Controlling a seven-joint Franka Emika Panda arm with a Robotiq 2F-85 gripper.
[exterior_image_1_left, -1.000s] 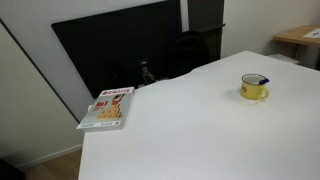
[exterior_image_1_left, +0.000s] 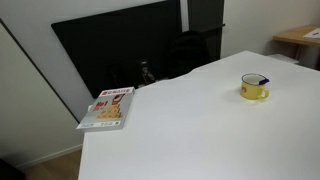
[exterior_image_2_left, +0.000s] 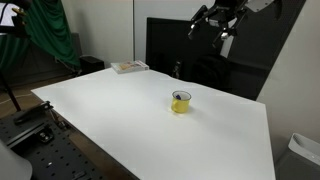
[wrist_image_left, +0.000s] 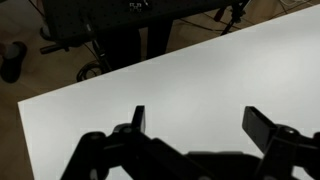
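A yellow mug (exterior_image_1_left: 253, 88) stands upright on the white table, toward the right in exterior view 1, with a dark blue pen-like item (exterior_image_1_left: 264, 82) at its rim. Exterior view 2 shows the same mug (exterior_image_2_left: 181, 104) near the table's middle. In the wrist view my gripper is open, its two dark fingers wide apart above bare white tabletop. Nothing is between them, and the mug is out of that view.
A book or box with a red and white cover (exterior_image_1_left: 107, 109) lies at the table's corner. Dark panels (exterior_image_1_left: 120, 45) stand behind the table. Most of the white tabletop (exterior_image_2_left: 120, 115) is clear. A pale bin (exterior_image_2_left: 298, 158) stands beyond the right edge.
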